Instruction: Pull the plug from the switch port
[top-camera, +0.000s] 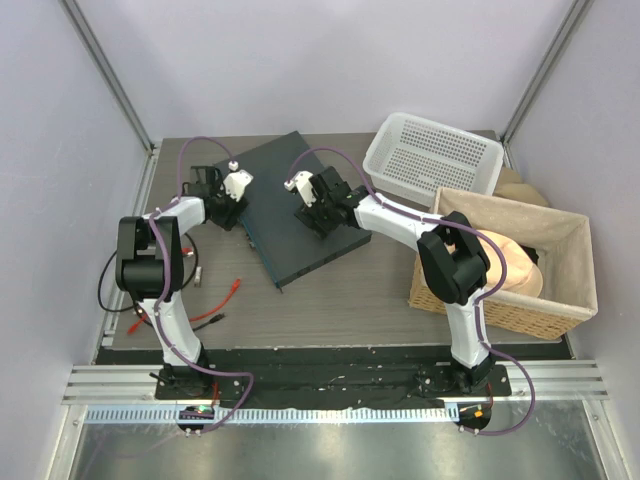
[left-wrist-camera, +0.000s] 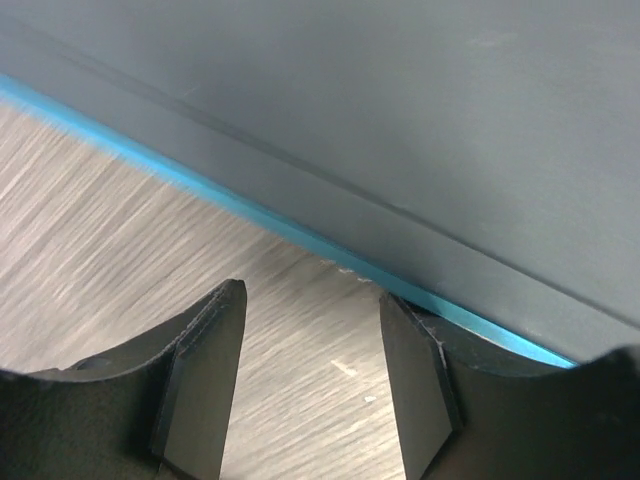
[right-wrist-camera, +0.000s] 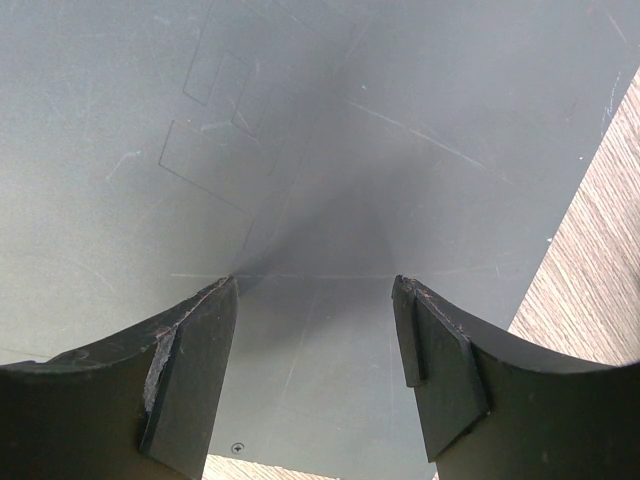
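Observation:
The dark grey switch (top-camera: 305, 250) lies on the table; in the left wrist view its side (left-wrist-camera: 460, 120) has a blue strip along the bottom edge. My left gripper is open at that edge, its fingertips low by the table, blurred, nothing held. My right gripper stands open over the scratched top face (right-wrist-camera: 400, 200), nothing between its fingers. No port or plug can be made out at either gripper.
Red and black cables (top-camera: 228, 298) lie at the front left. A white plastic basket (top-camera: 432, 150) is at the back right, a wicker basket (top-camera: 570, 265) at the right. The middle front table is clear.

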